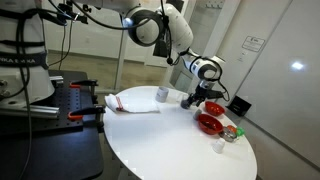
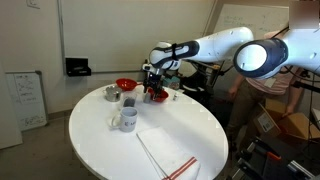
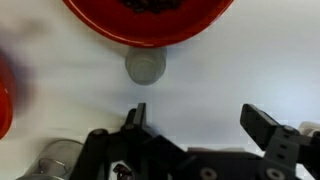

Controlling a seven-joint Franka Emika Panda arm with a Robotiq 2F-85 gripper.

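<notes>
My gripper stands open, with only bare white tabletop showing between its fingers in the wrist view. Just beyond the left finger is a small grey cylinder, seen from above and apart from it. It is close to the edge of a red bowl holding something dark. In exterior view 1 the arm reaches over the far part of the table, with the gripper low beside the red bowl. The fingertips are too small there to make out clearly.
A second red bowl lies farther back, near a metal pot. A white mug and a spread towel occupy the other side. A clear cup shows at lower left in the wrist view. The table's near part is free.
</notes>
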